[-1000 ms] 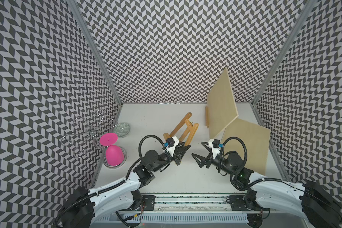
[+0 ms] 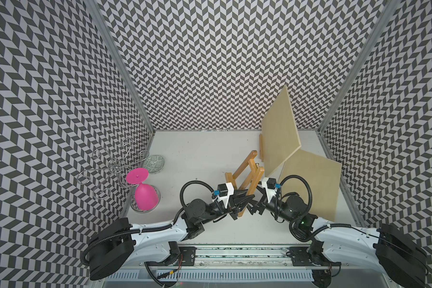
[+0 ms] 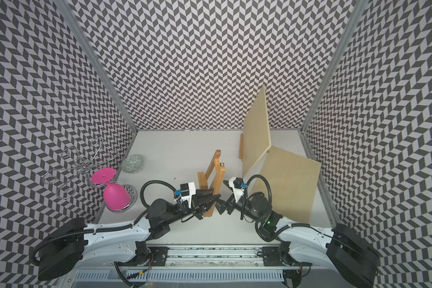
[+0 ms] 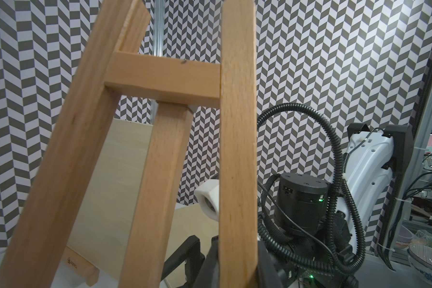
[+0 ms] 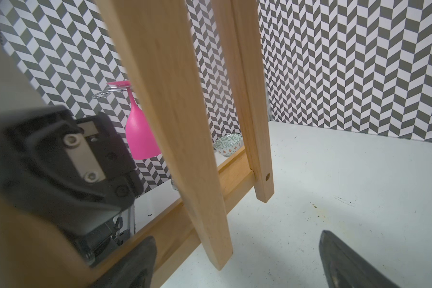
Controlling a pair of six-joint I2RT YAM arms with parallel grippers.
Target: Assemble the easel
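The wooden easel frame (image 2: 254, 177) stands tilted in the middle, with two slanted legs and a crossbar (image 4: 163, 76). My left gripper (image 2: 244, 197) is shut on one of its legs (image 4: 237, 144), which rises close in front of the left wrist camera. My right gripper (image 2: 254, 201) is open just right of the frame. In the right wrist view, its blurred fingertips (image 5: 345, 259) sit low, near the frame's lower rail (image 5: 235, 177). In both top views the two wrists partly hide the frame's lower part.
An upright board (image 2: 280, 129) and a flat board (image 2: 312, 182) occupy the right. At the left are a pink object (image 2: 144, 196), wire stands and a patterned bowl (image 2: 153, 163). The table (image 2: 201, 148) is clear at the back middle.
My left gripper has moved right with the easel frame in it, up close to the right gripper. The right gripper has shifted only slightly.
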